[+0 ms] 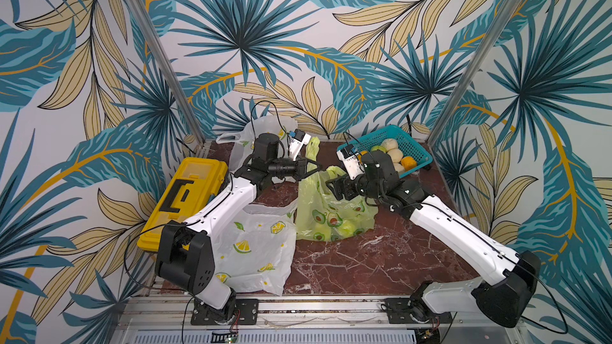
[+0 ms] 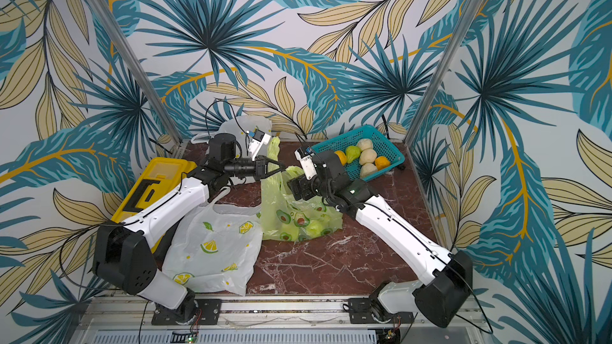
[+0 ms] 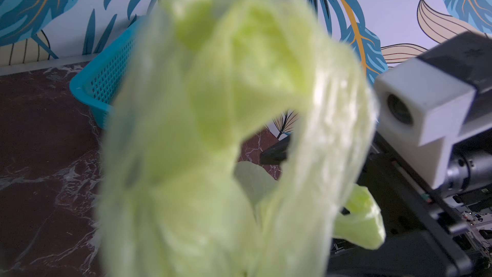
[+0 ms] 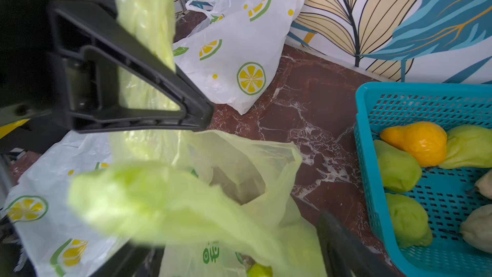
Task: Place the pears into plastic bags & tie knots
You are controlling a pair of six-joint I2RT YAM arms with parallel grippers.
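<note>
A green plastic bag [image 1: 334, 213] with avocado prints stands on the dark red table, pears [image 1: 347, 227] showing through its lower part. One handle strip rises up to my left gripper [image 1: 316, 168], which is shut on it; bag film fills most of the left wrist view. Just right of the bag's upper part is my right gripper [image 1: 336, 188], fingers apart, with a loose flap of green film [image 4: 169, 200] between its fingers in the right wrist view. Whether those fingers touch the flap is unclear.
A teal basket [image 4: 364, 174] holding several pears and other fruit stands at the back right. White lemon-print bags lie front left [image 1: 255, 248] and back left [image 4: 230, 36]. A yellow toolbox [image 1: 185, 200] sits at the left edge. The table's front right is clear.
</note>
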